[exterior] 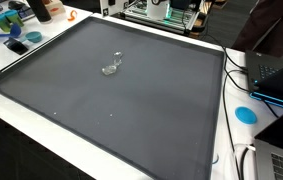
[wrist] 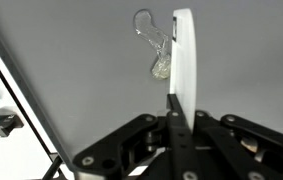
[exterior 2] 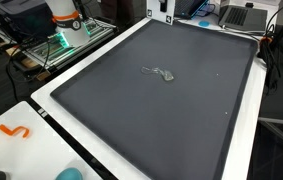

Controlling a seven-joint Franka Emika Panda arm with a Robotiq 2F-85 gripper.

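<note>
A small clear, shiny item lies on the dark grey board, with a rounded lump (exterior: 108,70) at one end and a thin curved part (exterior: 119,54) at the other. In the second exterior view the lump (exterior 2: 168,75) sits near the board's middle. Seen from the wrist, the lump (wrist: 161,67) and loop (wrist: 143,20) lie just left of my gripper. The gripper's long white fingers stand pressed together, shut, with nothing showing between them. Above the board and apart from the item, the gripper's white body (exterior 2: 161,15) shows at the far edge.
The grey board (exterior: 151,110) is otherwise largely bare. A blue round lid (exterior: 246,115) and laptops (exterior: 276,85) stand along the right. Tools and small containers (exterior: 16,46) crowd the far left corner. An orange piece (exterior 2: 14,130) lies on the white table.
</note>
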